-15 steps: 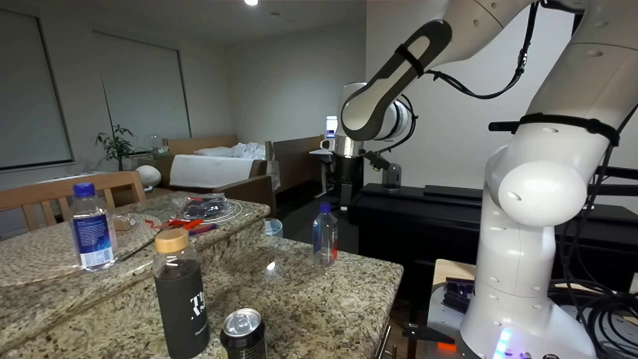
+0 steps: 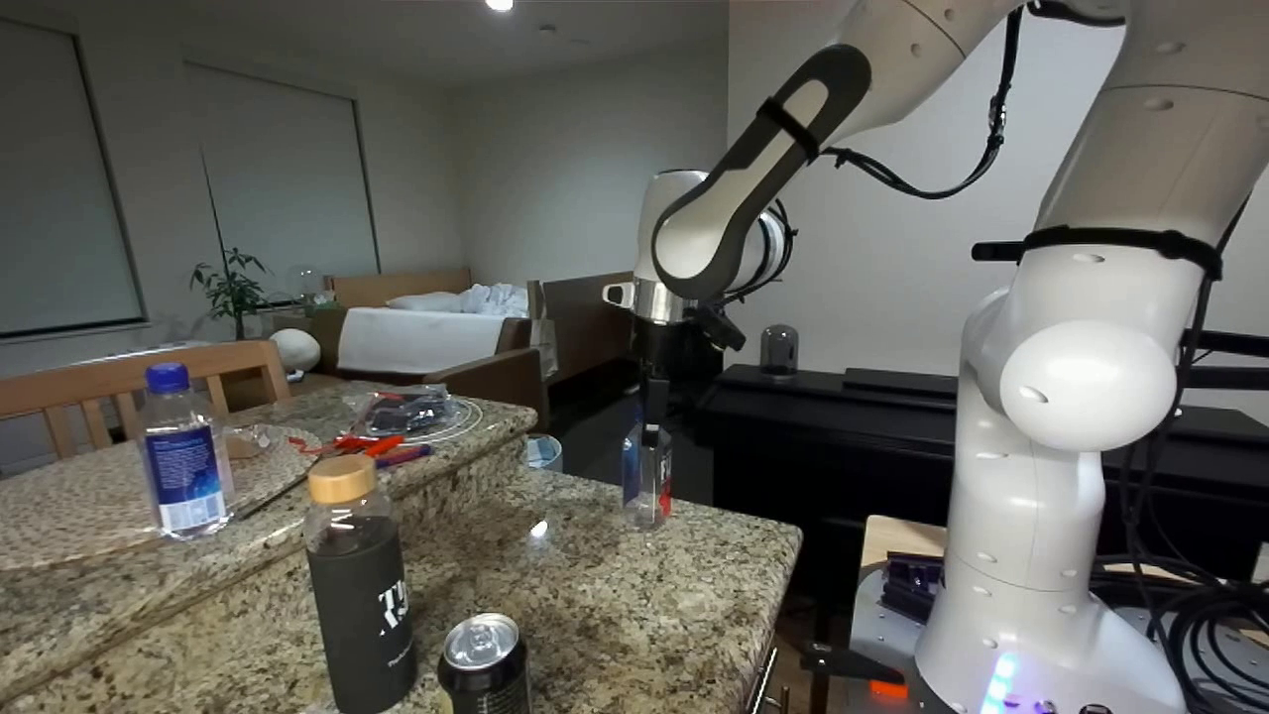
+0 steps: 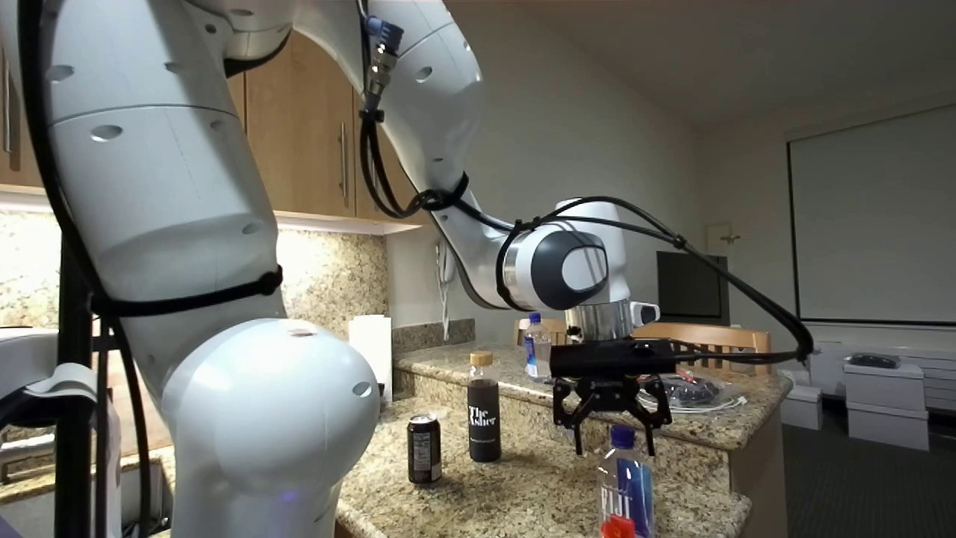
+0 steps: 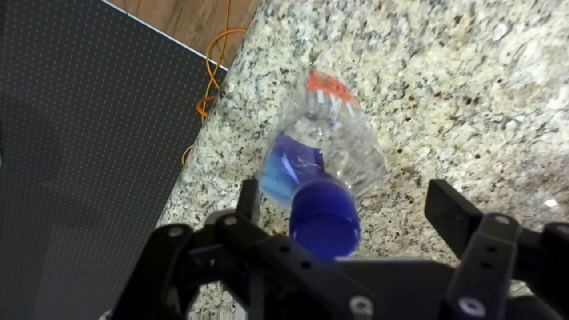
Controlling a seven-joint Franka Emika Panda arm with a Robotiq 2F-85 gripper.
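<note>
A clear plastic bottle (image 2: 648,482) with a blue cap (image 4: 325,218) stands upright on the lower granite counter near its far end. My gripper (image 3: 616,448) hangs pointing down around the cap, with its fingers wide open. In the wrist view the cap lies between the two fingers, nearer the left finger (image 4: 248,202) and well apart from the right one. Exterior view 2 shows the bottle (image 3: 625,484) with its capped top between the fingertips. In exterior view 1 the gripper covers the cap.
A dark bottle with a wooden lid (image 2: 359,595) and a black can (image 2: 484,666) stand on the same counter. On the raised ledge are another water bottle (image 2: 184,458) and bagged cables (image 2: 410,416). The counter edge (image 4: 200,144) runs close to the capped bottle.
My arm has moved left in exterior view 1 and come down, from above and right of the bottle to around its cap. The bottle stands in the same place.
</note>
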